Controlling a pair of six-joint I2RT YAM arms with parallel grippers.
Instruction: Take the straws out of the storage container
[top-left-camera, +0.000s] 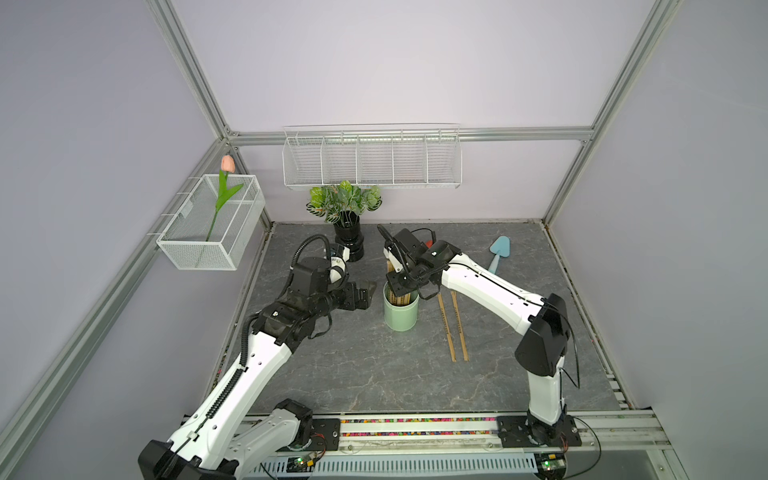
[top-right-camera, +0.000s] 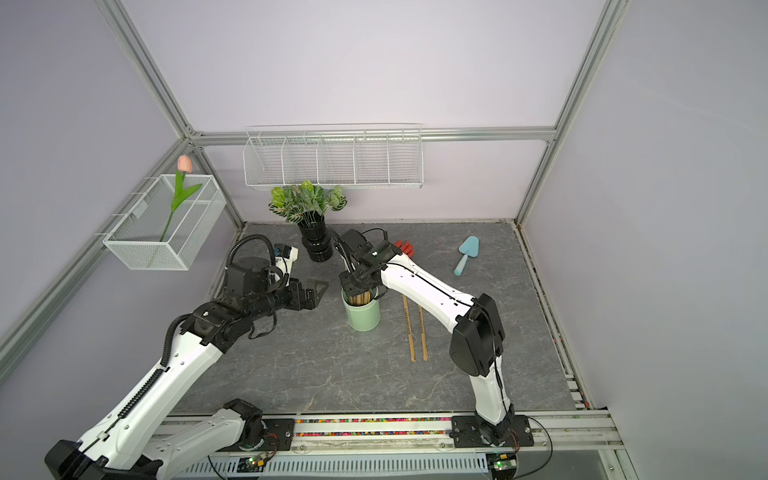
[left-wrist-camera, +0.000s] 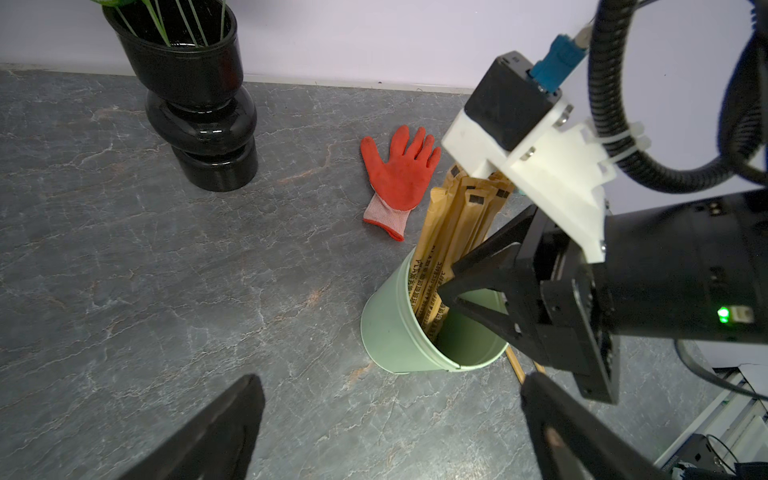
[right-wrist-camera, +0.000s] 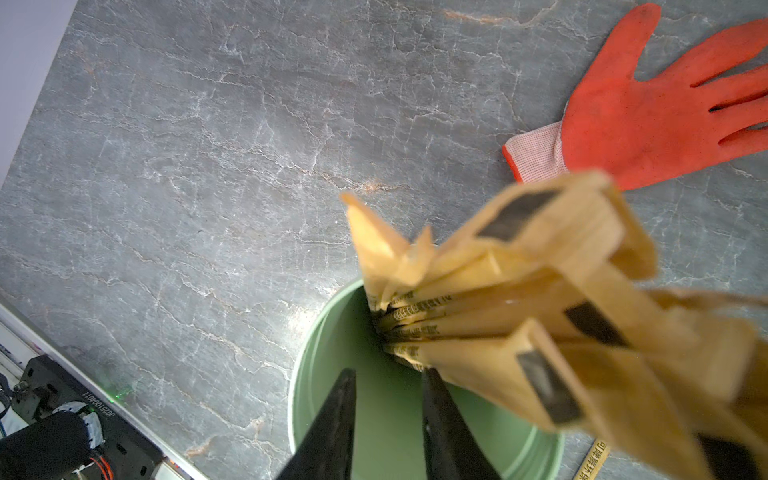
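Note:
A pale-green container (top-left-camera: 401, 319) holds a bundle of paper-wrapped straws (left-wrist-camera: 440, 248), with folded tops rising above the rim. My right gripper is part open at the container's mouth, fingertips beside the bundle; its fingers show nothing between them in the right wrist view. My left gripper stands open, off to the container's left, empty. Two loose wrapped straws (top-right-camera: 410, 344) lie on the table right of the container.
A red glove (left-wrist-camera: 400, 180) lies behind the container, a blue trowel (top-right-camera: 468, 248) at back right. A black planter (left-wrist-camera: 192, 72) stands at back left. Wire baskets hang on the back and left walls. The front table is clear.

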